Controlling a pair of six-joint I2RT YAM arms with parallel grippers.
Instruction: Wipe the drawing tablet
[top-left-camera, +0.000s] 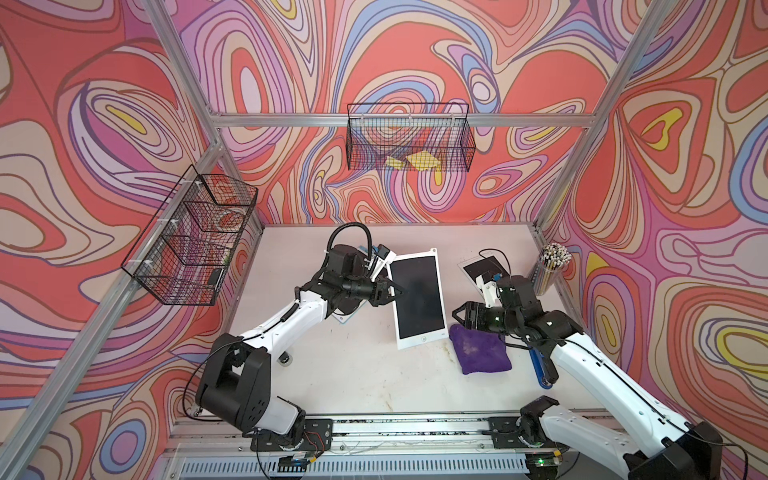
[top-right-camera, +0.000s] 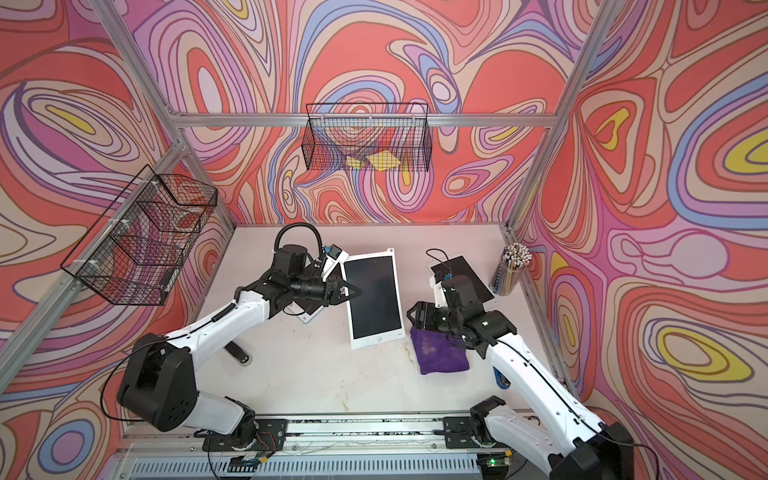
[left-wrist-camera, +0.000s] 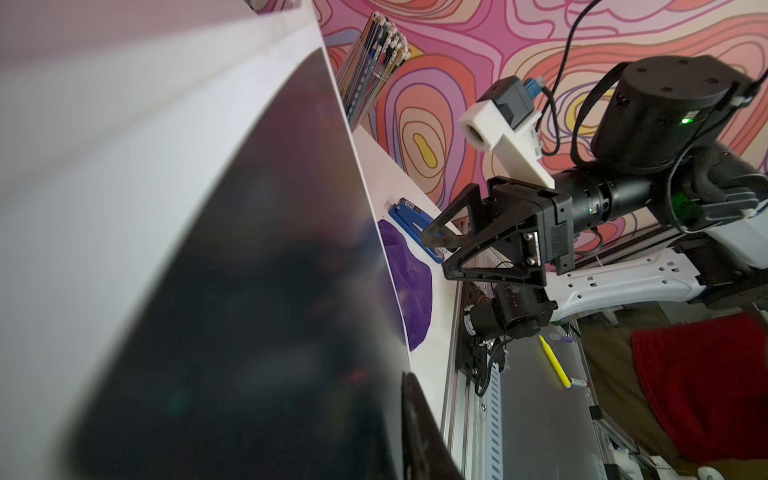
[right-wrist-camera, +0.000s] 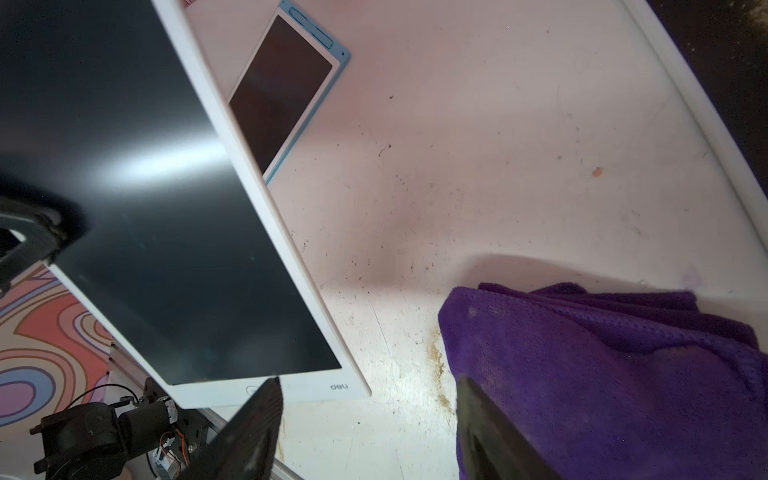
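A white-framed drawing tablet (top-left-camera: 418, 297) with a dark, glossy screen is held upright-tilted by its left edge; my left gripper (top-left-camera: 385, 291) is shut on it. Its screen fills much of the left wrist view. My right gripper is part open and empty, right of the tablet's lower corner, just over a folded purple cloth (right-wrist-camera: 600, 384) on the table.
Other tablets lie behind, at left (right-wrist-camera: 280, 88) and right (right-wrist-camera: 712, 56). A pen holder (top-left-camera: 552, 264) stands at the back right, a blue stapler-like object (top-left-camera: 538, 368) at the right. The front middle table (top-left-camera: 360, 376) is mostly clear.
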